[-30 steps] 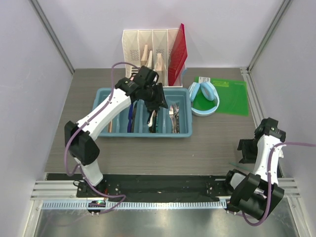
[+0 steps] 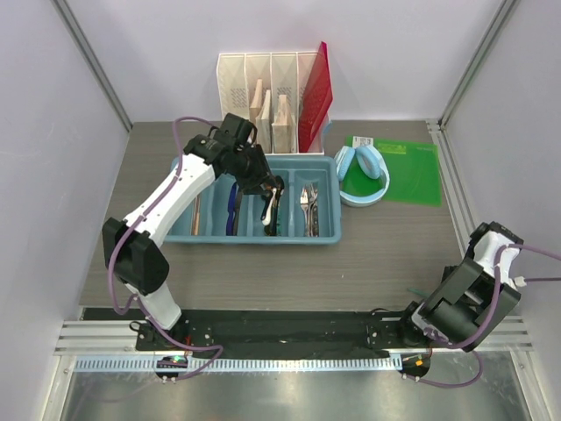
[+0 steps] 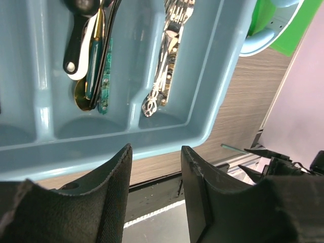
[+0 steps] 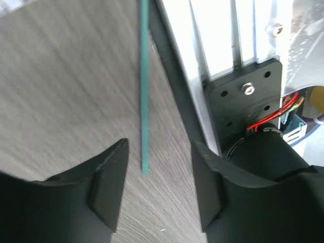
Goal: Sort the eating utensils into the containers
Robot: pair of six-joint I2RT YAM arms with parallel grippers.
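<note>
A thin teal stick-like piece (image 4: pixel 145 96) lies on the table at the lower right, its end between the spread fingers of my right gripper in the right wrist view; the gripper is open and holds nothing. Over the blue tray (image 2: pixel 263 239) hangs my left gripper, open and empty. One compartment holds spoons (image 3: pixel 81 61), including dark, white and green-handled ones. To its right lie forks (image 2: pixel 308 210) with ornate handles. Further left are a blue-handled utensil (image 2: pixel 231 210) and a pinkish-brown one (image 2: pixel 195 215).
Behind the tray stands a cream rack (image 2: pixel 235 83) with a red folder (image 2: pixel 317 96). Blue headphones (image 2: pixel 361 175) rest partly on a green sheet (image 2: pixel 412 171) to the right. The table's front middle is clear.
Over the tray, the left gripper moved slightly left. The right arm swung to the right, away from the table's middle.
</note>
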